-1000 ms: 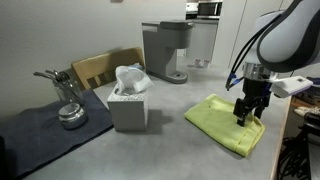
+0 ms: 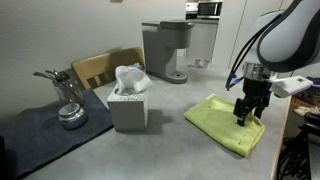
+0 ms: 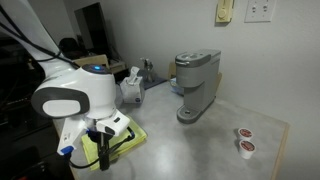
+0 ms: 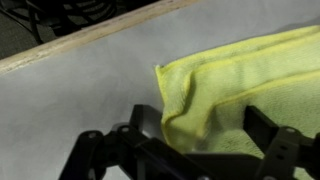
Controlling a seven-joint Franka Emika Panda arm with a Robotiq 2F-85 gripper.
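A yellow-green cloth (image 2: 218, 122) lies spread on the grey table near its edge. In the wrist view one edge of the cloth (image 4: 228, 85) is bunched into a raised fold between my open fingers. My gripper is low over that fold, with one dark finger (image 4: 112, 145) to the left of it and the other finger (image 4: 280, 142) over the cloth on the right. From the first exterior view, the gripper (image 2: 243, 116) points down at the cloth's near right part. Whether the fingers touch the cloth, I cannot tell.
A grey coffee maker (image 3: 200, 85) stands farther back, with two small pods (image 3: 246, 148) beyond it. A white tissue box (image 2: 128, 108) is left of the cloth. Metal kitchenware (image 2: 70, 112) rests on a dark mat (image 2: 40, 135). Mid-table is clear.
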